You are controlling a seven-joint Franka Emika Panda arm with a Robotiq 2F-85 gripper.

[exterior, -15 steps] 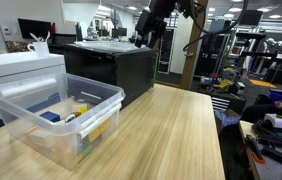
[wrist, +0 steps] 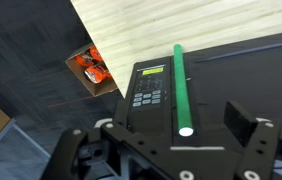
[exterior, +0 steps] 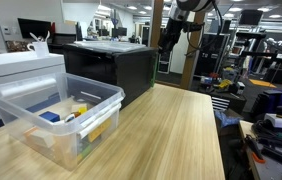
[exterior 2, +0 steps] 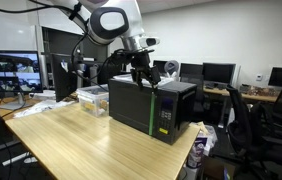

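Note:
A black microwave (exterior 2: 136, 105) stands on the wooden table, its keypad (wrist: 149, 88) and a green vertical handle strip (wrist: 182, 90) on the front. In the wrist view my gripper is open, one dark finger on each side of the strip's near end and apart from it. No object is held between the fingers. From the second exterior view, the gripper (exterior 2: 157, 72) hangs near the top front of the microwave. The first exterior view has it dark and small, close to the microwave's far upper corner.
A clear plastic bin (exterior: 56, 115) with several small items sits on the table beside the microwave. The wooden tabletop (exterior 2: 81, 140) in front is bare. Beyond the microwave, a box with orange contents (wrist: 93, 70) lies lower down.
In the first exterior view, the arm and gripper have moved right and farther away, past the microwave's front corner. The microwave and bin have stayed put.

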